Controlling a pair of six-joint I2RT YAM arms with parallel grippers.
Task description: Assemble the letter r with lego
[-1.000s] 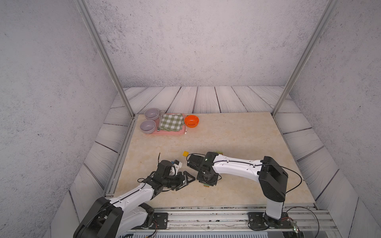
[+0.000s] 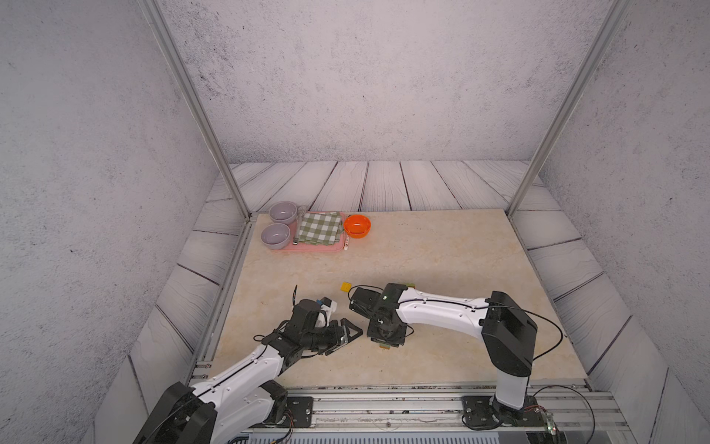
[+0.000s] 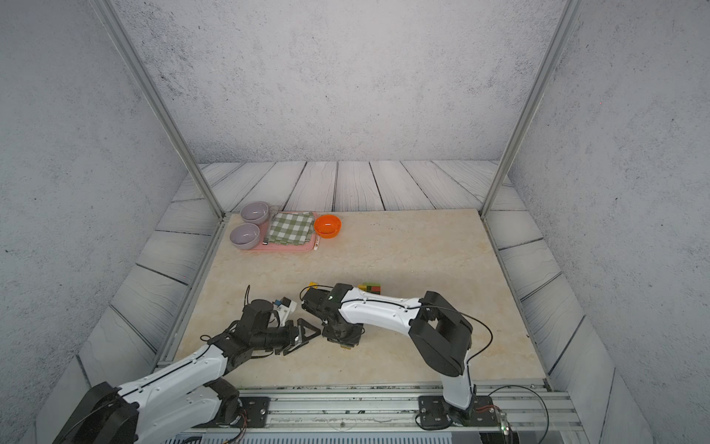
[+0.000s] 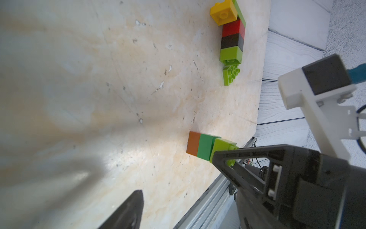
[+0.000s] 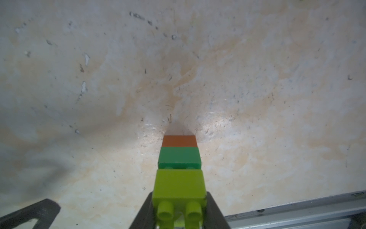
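In the left wrist view my right gripper is shut on a lime brick at the end of a short column with a green brick (image 4: pixel 206 146) and an orange brick (image 4: pixel 193 142). My left gripper (image 2: pixel 349 334) is part open to the left of it, with only table showing between its blurred fingertips. Farther off on the table lie a yellow brick (image 4: pixel 223 12) and a row with a red brick (image 4: pixel 231 27), a dark brick (image 4: pixel 229 42) and a lime brick (image 4: pixel 230 53), beside a separate-looking lime piece (image 4: pixel 228 76).
A pink tray (image 2: pixel 318 248) with checked cloth and purple bowls sits at the back left, an orange bowl (image 2: pixel 357 229) beside it. The back right of the table is clear. The metal rail (image 2: pixel 384 392) runs along the front edge.
My left arm has shifted slightly left over the last second. The right arm is nearly still.
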